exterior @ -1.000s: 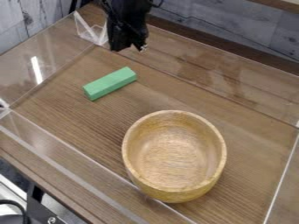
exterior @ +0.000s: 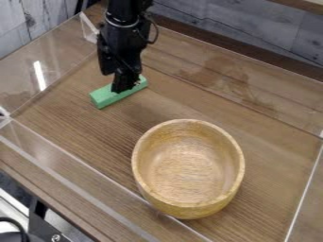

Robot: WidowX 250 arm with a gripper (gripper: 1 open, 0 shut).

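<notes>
A green rectangular block (exterior: 119, 93) lies on the wooden table, left of centre, angled toward upper right. My black gripper (exterior: 119, 76) hangs just above it, its fingers pointing down near the block's upper part. Whether the fingers touch the block, and how wide they stand, is hard to tell. An empty tan bowl (exterior: 187, 166) sits to the lower right of the block.
The wooden table (exterior: 252, 66) is clear at the right and behind the bowl. Its left edge shows at the upper left and lower left, with clear plastic-like material along the left side.
My gripper has come down from the top of the view toward the green block. The block and bowl look unmoved.
</notes>
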